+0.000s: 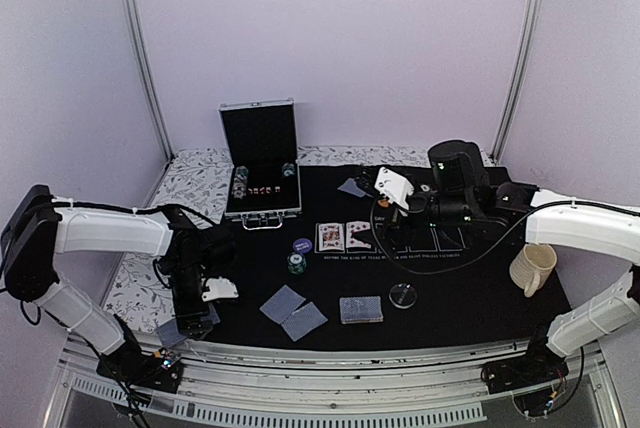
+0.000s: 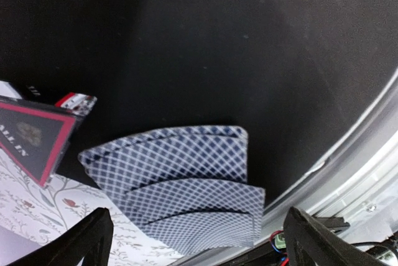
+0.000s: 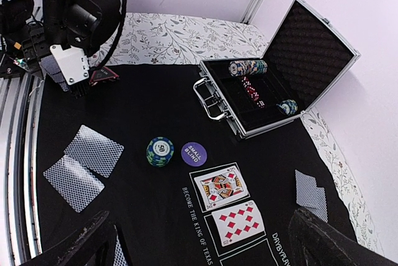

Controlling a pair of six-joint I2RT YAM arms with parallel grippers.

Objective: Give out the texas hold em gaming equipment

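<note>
Several blue-checked cards (image 2: 186, 201) lie fanned and overlapping at the mat's front left corner. Over them hovers my left gripper, open, its fingers wide apart with the cards showing between them. My right gripper is above the mat right of centre, also open, holding nothing. Two face-down cards (image 1: 293, 314) rest near the front edge, with a card deck (image 1: 361, 309) to their right. A pair of face-down cards (image 3: 311, 195) lies at the back. Two face-up cards (image 3: 229, 205) sit in printed outlines near a chip stack (image 3: 160, 151) and a purple "small blind" disc (image 3: 194, 153).
The open silver case (image 1: 262, 188) with chips and dice stands at the back left. A clear round disc (image 1: 403, 295) lies right of the deck, and a beige mug (image 1: 533, 268) stands at the far right. A dark "ALL IN" plaque (image 2: 34, 135) lies near the fanned cards.
</note>
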